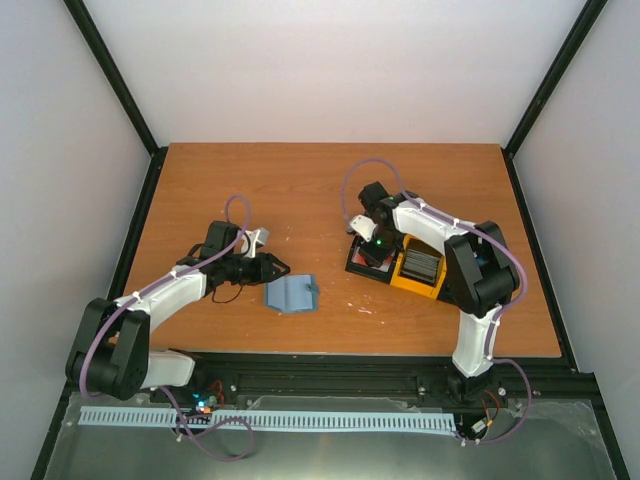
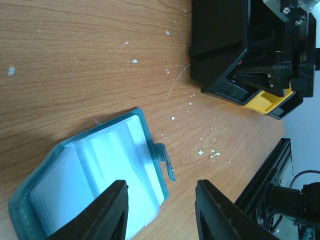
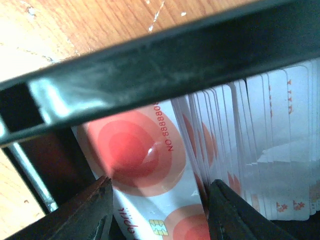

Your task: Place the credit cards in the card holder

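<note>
The card holder (image 2: 97, 172), blue-grey with clear pockets and a small strap, lies opened flat on the table in the left wrist view. Over its near edge hangs my left gripper, open, with no card between its fingers. A stack of white and red credit cards (image 3: 142, 150) fills a black box in the right wrist view; the front card leans apart from the others. My right gripper is open over these cards, its fingers spread across the front card's face. From above, the right gripper (image 1: 372, 252) covers part of the box.
The black box (image 1: 371, 271) adjoins a yellow box (image 1: 420, 267) with dark contents. In the right wrist view the black box's rim (image 3: 160, 70) crosses above the cards. Bare wood (image 1: 335, 200) separates the arms, and small white scraps (image 2: 215, 154) lie beside the holder.
</note>
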